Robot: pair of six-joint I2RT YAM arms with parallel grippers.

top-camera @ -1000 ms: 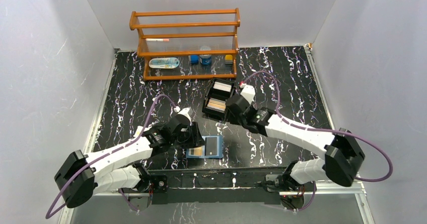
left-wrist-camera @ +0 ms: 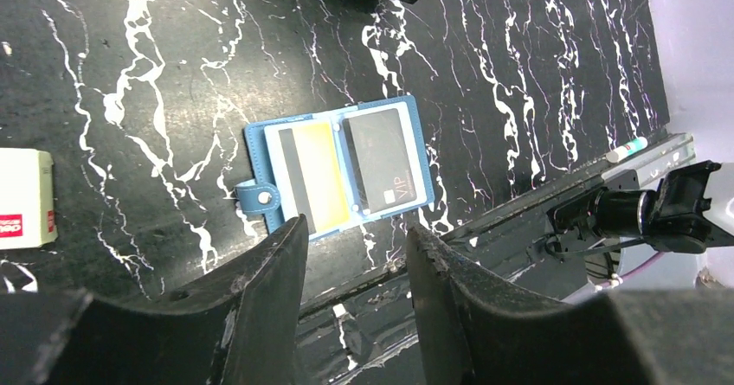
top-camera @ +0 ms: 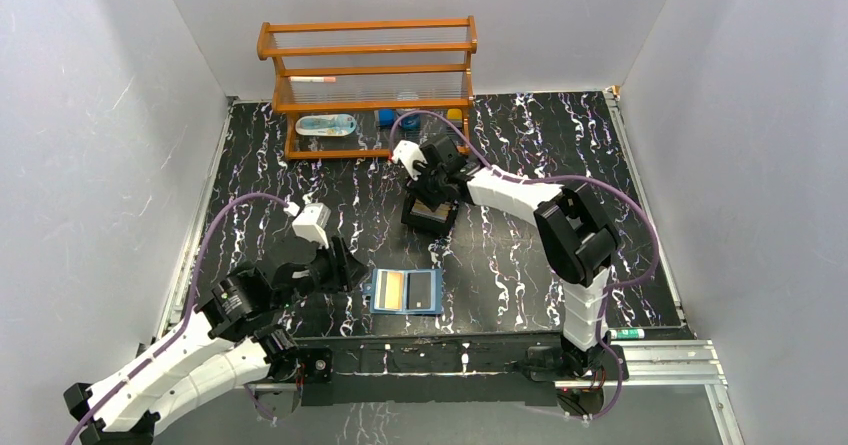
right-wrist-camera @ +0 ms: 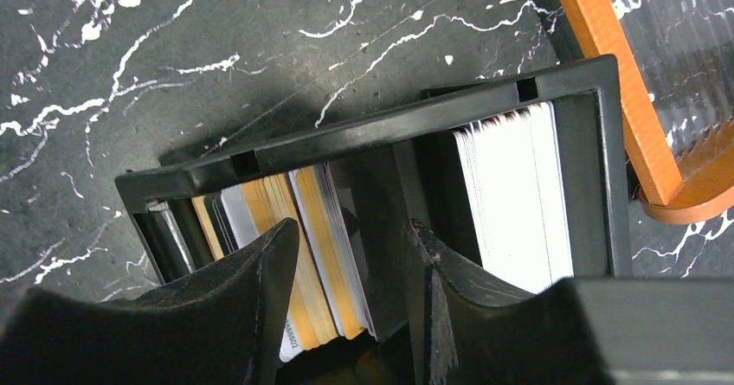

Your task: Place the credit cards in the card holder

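An open blue card holder [left-wrist-camera: 257, 164] lies flat on the marble table, with a yellow card [left-wrist-camera: 318, 176] in its left side and a dark card [left-wrist-camera: 381, 160] in its right. My left gripper hangs above and left of it in the top view, part open and empty. A black box [right-wrist-camera: 346, 136] holds a row of cards [right-wrist-camera: 327, 247], gold and white edges upward, in one compartment, and a white stack [right-wrist-camera: 515, 195] in the other. Over that box my right gripper stands open, with the gold row's end and a dark divider visible between its fingers.
A wooden rack [top-camera: 370, 105] with several small items stands at the back. To the left in the left wrist view is a cream box [left-wrist-camera: 26, 196] with a red label. The table's right side is largely clear.
The right arm has swung left and back until its gripper covers the black box. My left gripper has drawn left, away from the card holder, which keeps its place.
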